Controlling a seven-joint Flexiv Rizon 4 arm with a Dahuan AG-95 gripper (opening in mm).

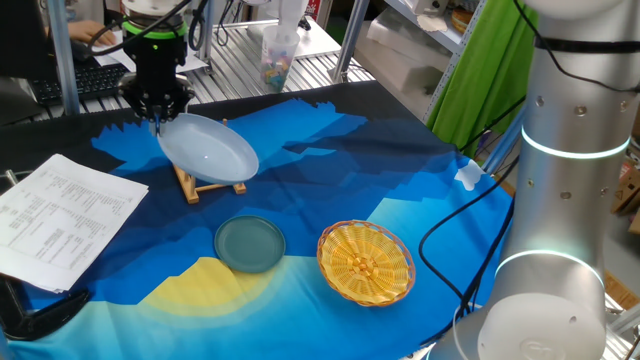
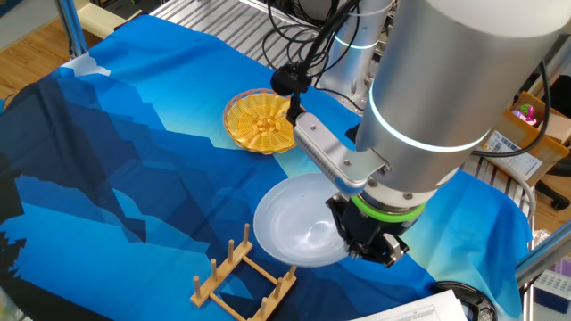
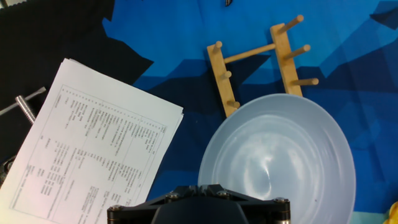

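Held by its rim, a pale blue-grey plate hangs tilted from my gripper, which is shut on its left edge. In the wrist view the plate fills the lower right, and the gripper's dark body shows at the bottom edge; its fingertips are hidden there. Partly behind and below the plate stands a wooden peg rack. In exterior view 2 the rack shows its upright pegs, with the plate apart from most of them; whether they touch cannot be told.
A dark green plate lies flat on the blue cloth, and right of it is a yellow wicker basket. Printed papers cover the left side. Cloth right of the rack is clear.
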